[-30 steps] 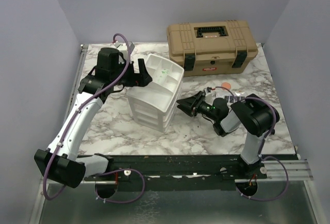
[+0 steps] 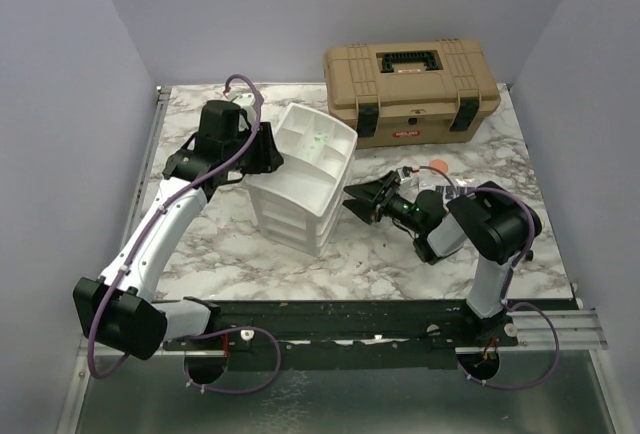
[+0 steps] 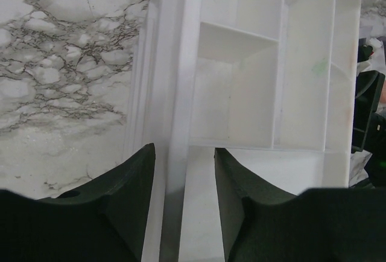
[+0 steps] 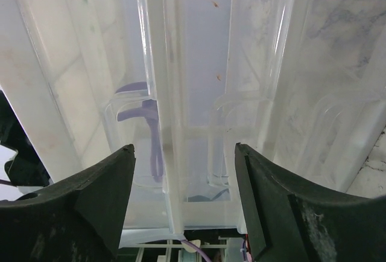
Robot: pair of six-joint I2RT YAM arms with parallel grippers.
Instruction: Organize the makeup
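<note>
A white makeup organizer (image 2: 300,189) with open compartments on top and clear drawers stands tilted on the marble table. My left gripper (image 2: 268,151) is at its upper left; in the left wrist view its part-open fingertips (image 3: 145,156) straddle the white side edge (image 3: 184,87). My right gripper (image 2: 362,197) is at the organizer's right side; in the right wrist view its part-open fingers (image 4: 102,195) stand apart in front of the clear drawer edges (image 4: 160,75).
A tan toolbox (image 2: 410,94) stands at the back. Small items, partly hidden by the right arm, lie at the right with a round pink item (image 2: 438,167). The left and front-middle table are clear.
My left gripper's fingers have moved slightly down and closer together at the organizer's edge. The right gripper has barely moved.
</note>
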